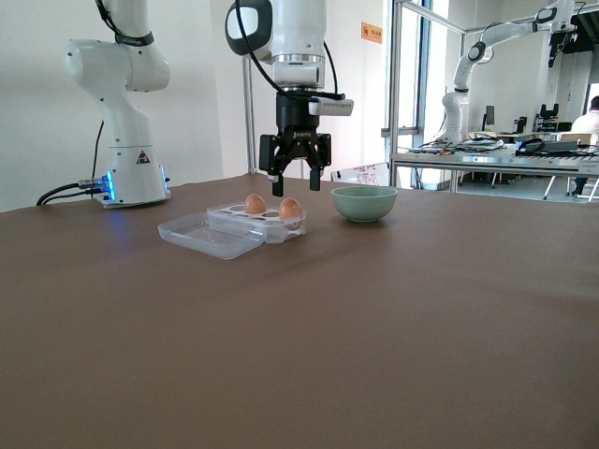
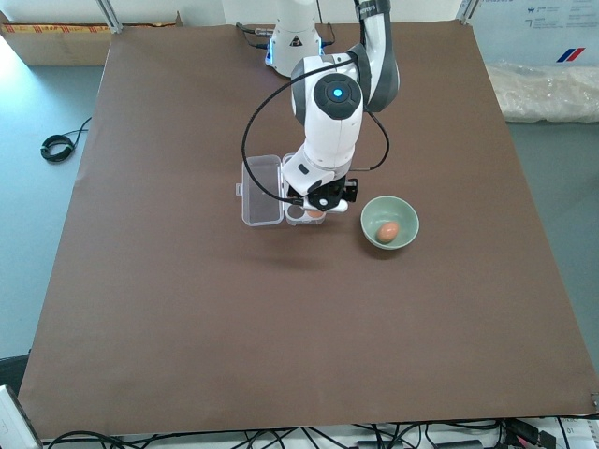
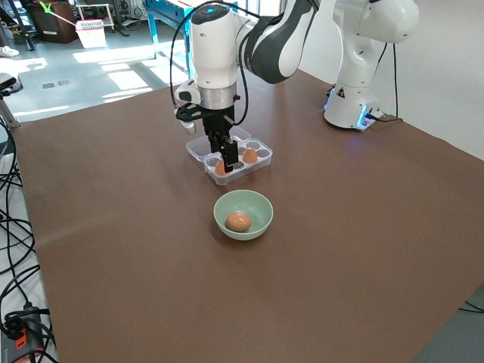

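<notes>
A clear plastic egg carton lies open on the table, with two brown eggs in its cups. Beside it a pale green bowl holds one brown egg. The gripper hangs over the carton, between it and the bowl in the top view, fingers pointing down and apart, with nothing seen between them. In the left view the arm hides much of the carton.
The brown tabletop is clear in front. The white arm base stands behind the carton. Cables run along the table's edge.
</notes>
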